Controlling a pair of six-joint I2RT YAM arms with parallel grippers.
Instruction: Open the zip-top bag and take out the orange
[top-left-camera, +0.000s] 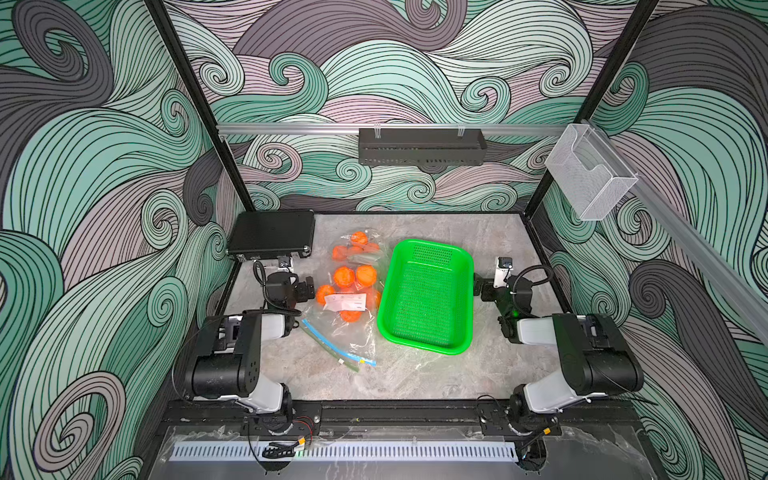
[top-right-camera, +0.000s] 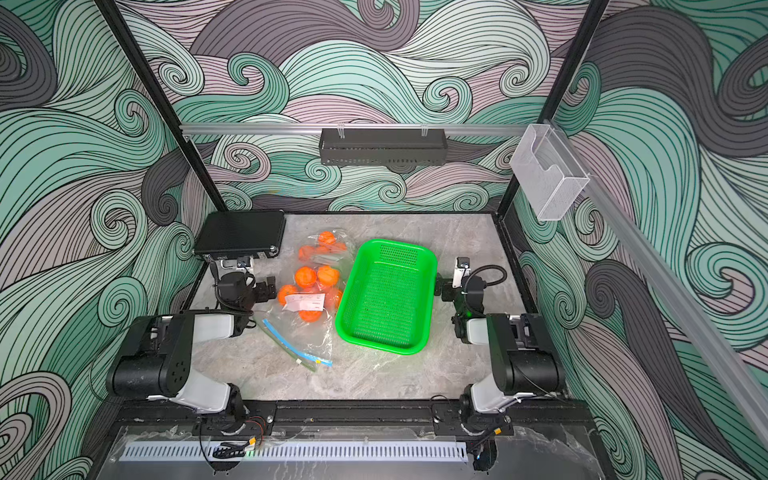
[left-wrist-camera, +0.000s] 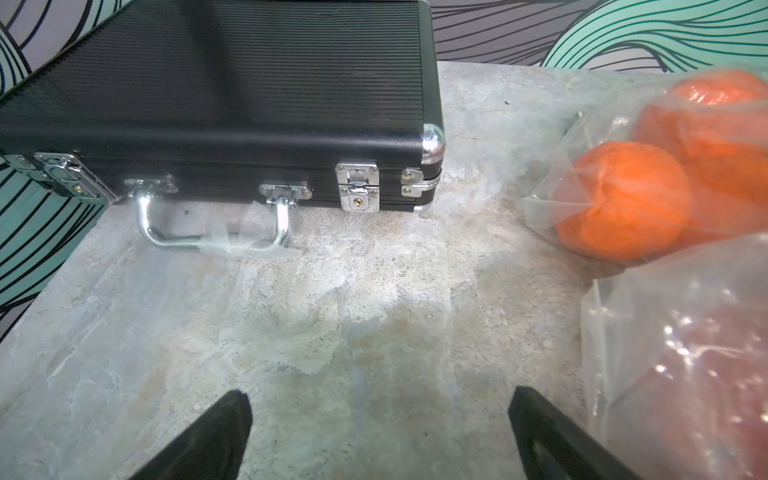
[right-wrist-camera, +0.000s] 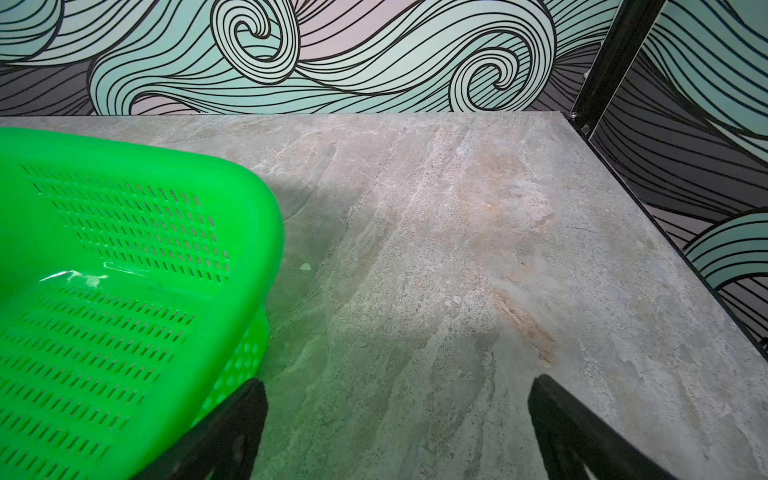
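Observation:
A clear zip top bag (top-left-camera: 361, 326) with several oranges (top-left-camera: 344, 277) and a white label lies left of centre on the table. Its blue zip strip (top-left-camera: 340, 348) runs along the end nearest the arms. Behind it, a second clear bag (top-left-camera: 357, 247) also holds oranges (left-wrist-camera: 624, 200). Just left of the front bag, my left gripper is open, with bare tabletop between its fingers. To the right of the green basket, my right gripper stands open and empty. Whether the zip is sealed cannot be made out.
An empty green basket (top-left-camera: 465, 280) sits mid-table, close beside the bags' right side. At the back left corner rests a black case (left-wrist-camera: 240, 104) with a metal handle. Bare table lies to the right of the basket.

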